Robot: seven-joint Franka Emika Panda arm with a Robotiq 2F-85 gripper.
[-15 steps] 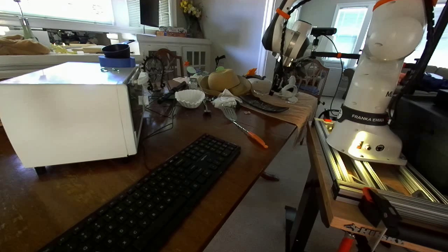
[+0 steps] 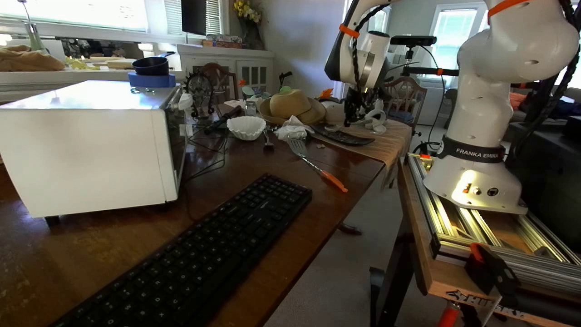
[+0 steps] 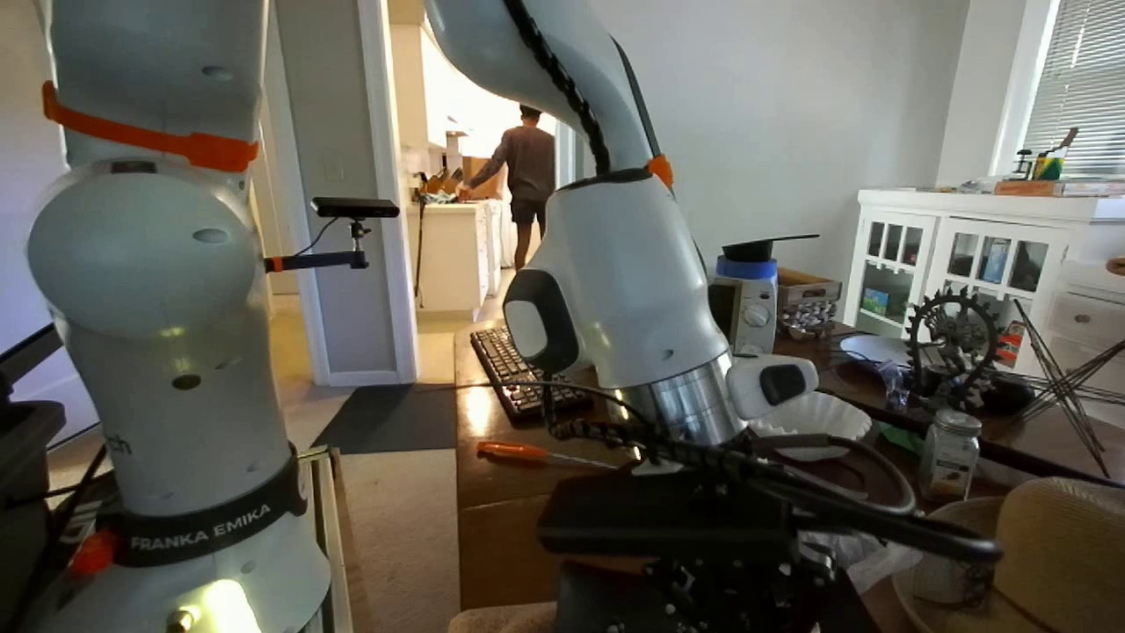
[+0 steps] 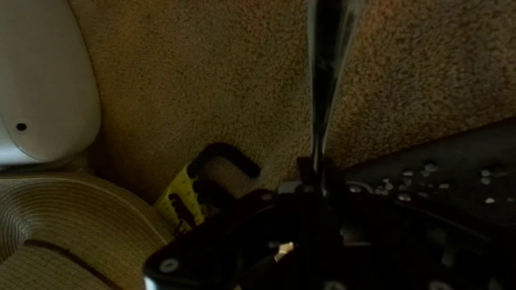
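In the wrist view my gripper is shut on a thin, dark, glossy strip with pale, see-through-looking edges. The strip runs from the fingertips to the top of the picture; what it belongs to cannot be told. Exterior view 1 shows the gripper above the far end of the table, over or close to a black tray, and the strip is too small to make out there. The gripper is mostly cut off at the bottom edge in exterior view 2, its fingers out of view.
A straw hat, a white fluted bowl and a crumpled white cloth crowd the far end. A brown towel lies below. The fork with an orange handle and the keyboard lie nearer, with bare wood between them.
In exterior view 1 the arm has swung left, and the gripper has moved slightly left with it. The objects on the table look unmoved.
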